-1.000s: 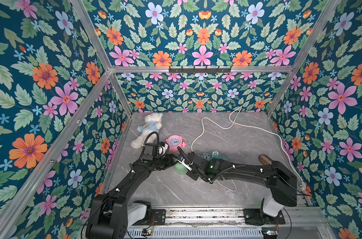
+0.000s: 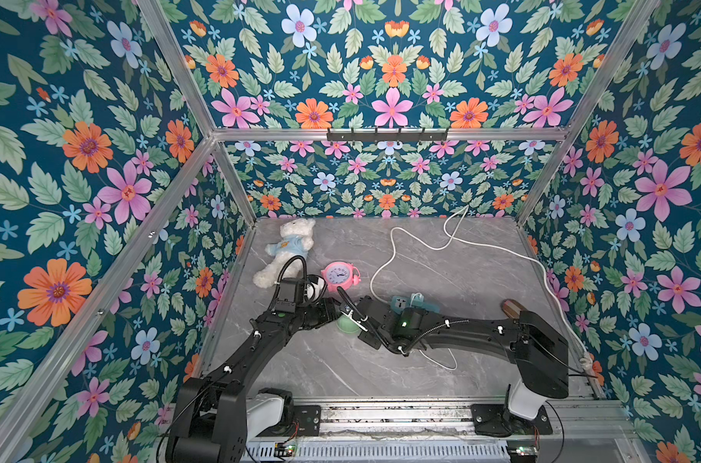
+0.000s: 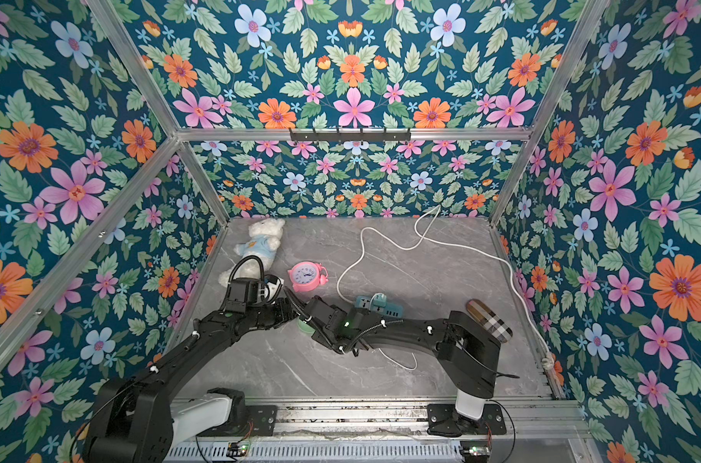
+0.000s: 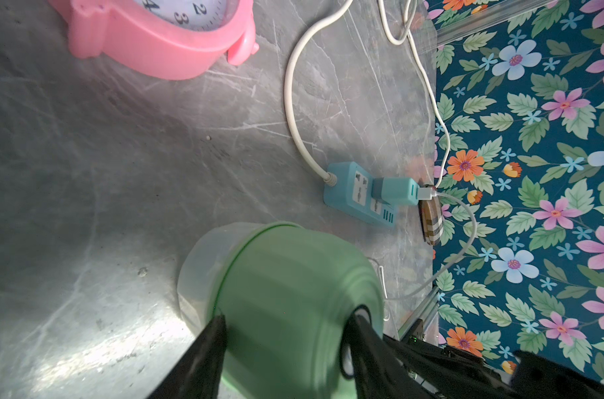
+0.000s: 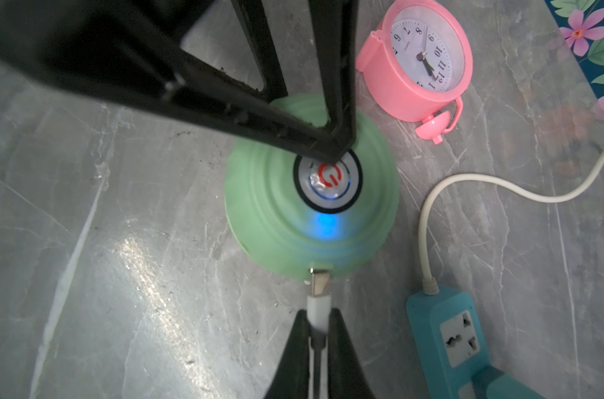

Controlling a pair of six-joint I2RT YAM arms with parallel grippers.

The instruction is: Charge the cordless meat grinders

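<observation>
The green cordless grinder (image 4: 285,292) sits mid-table, its power button (image 5: 328,176) showing a blue glow. My open left gripper is over it, fingers against or close to its green top. My right gripper is shut on the white charging plug (image 5: 318,306), whose metal tip is at the grinder's rim; whether it is inserted I cannot tell. A teal power strip (image 5: 441,312) with a charger block (image 4: 395,191) and cable lies to the right.
A pink alarm clock (image 2: 339,275) lies behind the grinder, a white teddy bear (image 2: 288,247) at back left, a brown striped object (image 3: 489,320) at right. A white cord (image 3: 474,250) loops across the back. The front left table is clear.
Over the last second my right arm has shifted slightly toward the grinder's front with the plug. The left arm is nearly unchanged.
</observation>
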